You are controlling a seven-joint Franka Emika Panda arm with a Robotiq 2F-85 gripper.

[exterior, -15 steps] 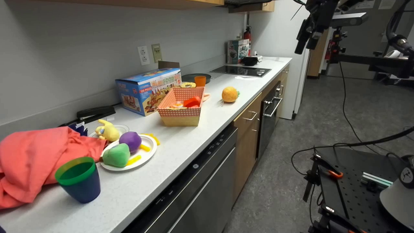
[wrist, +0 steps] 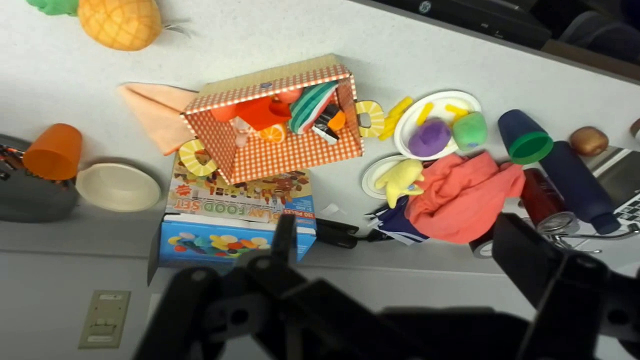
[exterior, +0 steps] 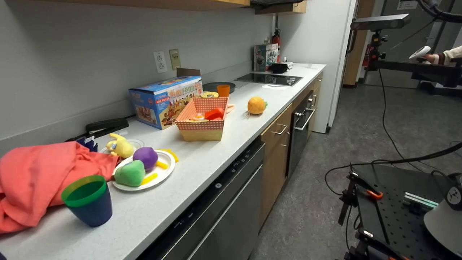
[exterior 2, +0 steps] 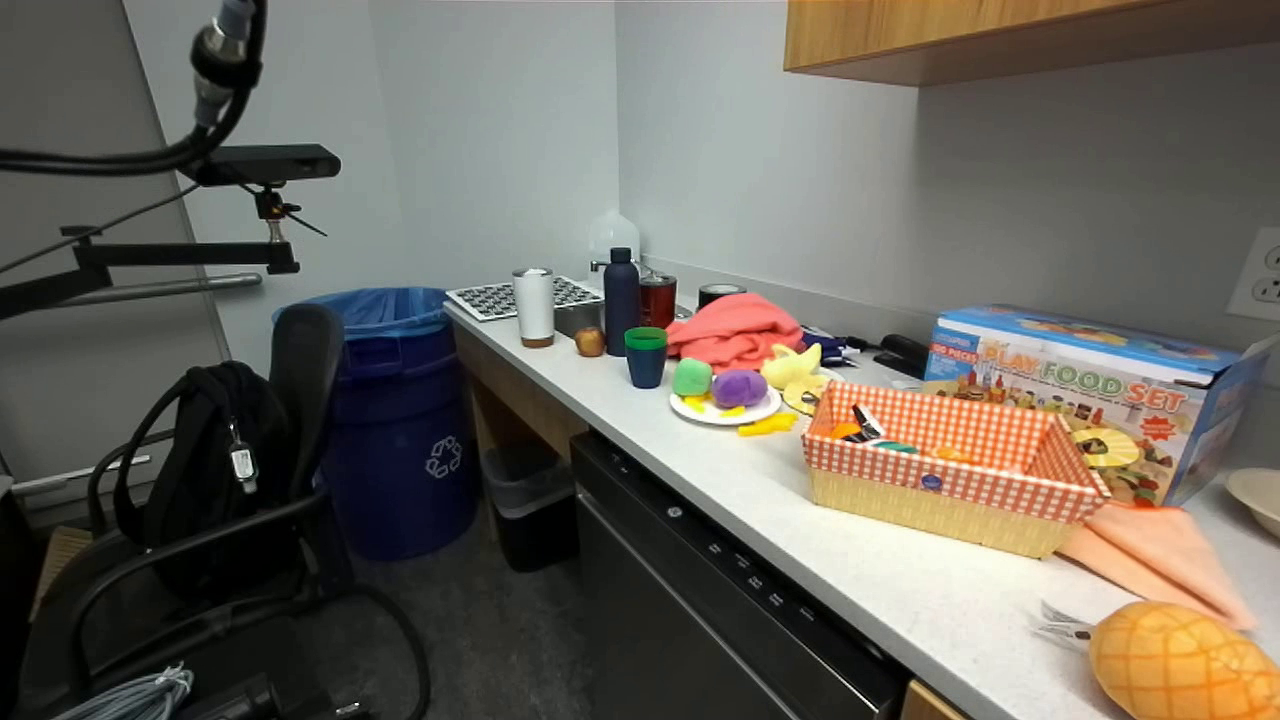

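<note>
High over the counter, my gripper is open with wide-spread fingers and nothing held between them. A checkered basket (wrist: 327,155) holding several toy foods lies below it in the wrist view. A white plate (wrist: 408,123) carries a purple toy (wrist: 429,137), a green toy pear (exterior: 130,173) and yellow sticks. Beside that plate, a yellow plush toy (wrist: 400,179) rests on a second small plate. The toy pineapple (wrist: 120,23) lies beyond the basket. Neither exterior view shows the gripper.
A red cloth (exterior: 52,173) is bunched near a blue and green cup (exterior: 88,203). Against the wall stands the play food box (exterior: 162,102). An orange cup (wrist: 55,150) and a pale bowl (wrist: 118,187) sit beyond the basket. The counter's front strip is mostly clear.
The objects on the counter have not moved.
</note>
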